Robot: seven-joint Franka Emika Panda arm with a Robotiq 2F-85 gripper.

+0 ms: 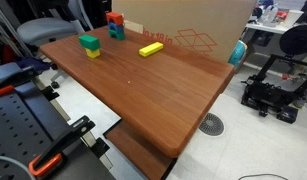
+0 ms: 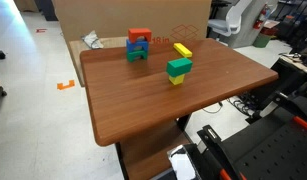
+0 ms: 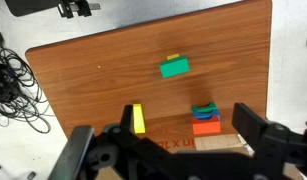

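On the wooden table, a green block rests on a yellow block. Farther back stands a stack with a red block on top, a blue block in the middle and a green one below. Another yellow block lies alone near the cardboard. Seen from above, my gripper is open, its dark fingers wide apart and nothing between them. The upper green block shows ahead of the fingers; the lone yellow block and the red block appear between them in the picture, well below.
A cardboard sheet stands along one table edge. Cables lie on the floor beside the table. The bare wood on the near side of the blocks is clear.
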